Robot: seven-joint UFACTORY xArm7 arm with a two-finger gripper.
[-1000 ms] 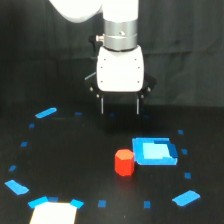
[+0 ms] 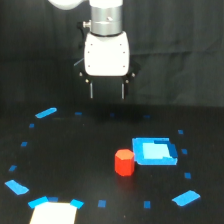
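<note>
In the camera view, my gripper (image 2: 108,92) hangs high above the back of the table. Its dark fingers are hard to make out against the black backdrop, but they stand well apart, with nothing seen between them. Well below it and a little to the right, a red block (image 2: 124,162) with a roughly six-sided outline sits on the dark table. A blue square tray (image 2: 138,153) lies just behind and to the right of that block; a pale blue-white patch shows inside it.
A cream object (image 2: 52,214) is cut off by the bottom edge at left, with blue pieces beside it. Flat blue strips (image 2: 185,198) and small blue marks dot the table. Open table surface lies left of the red block.
My arm and gripper have shifted left and slightly up, and look smaller now. The red block, the tray and the cream object have stayed where they were.
</note>
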